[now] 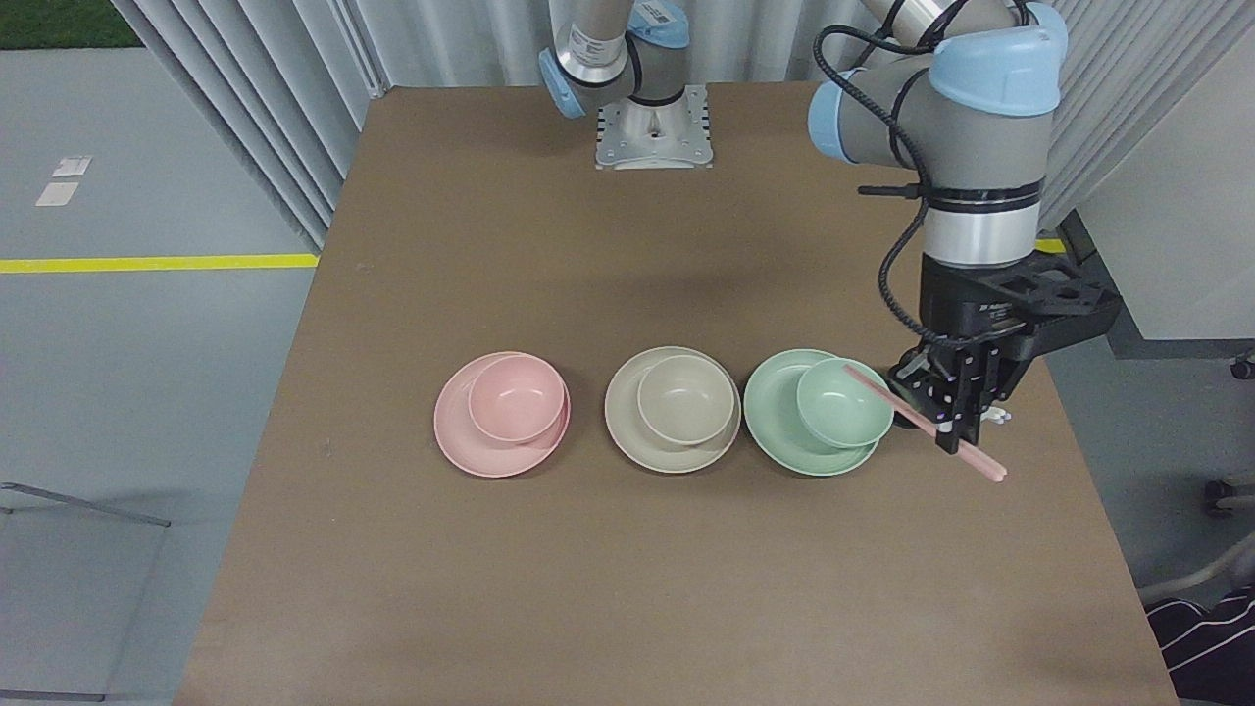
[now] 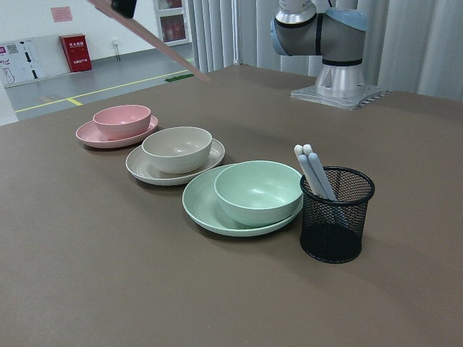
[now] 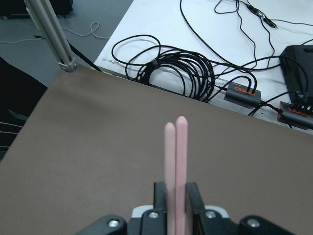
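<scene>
My gripper is shut on a pair of pink chopsticks, which point forward in the wrist view. In the front view it is at the right, above the black mesh holder, which holds white chopsticks and is mostly hidden there. Left of it, in a row, stand a mint bowl on a mint plate, a cream bowl on a cream plate, and a pink bowl on a pink plate.
The brown table is clear in front of and behind the dishes. The robot base stands at the back. Beyond one table edge, the wrist view shows black cables on a white surface.
</scene>
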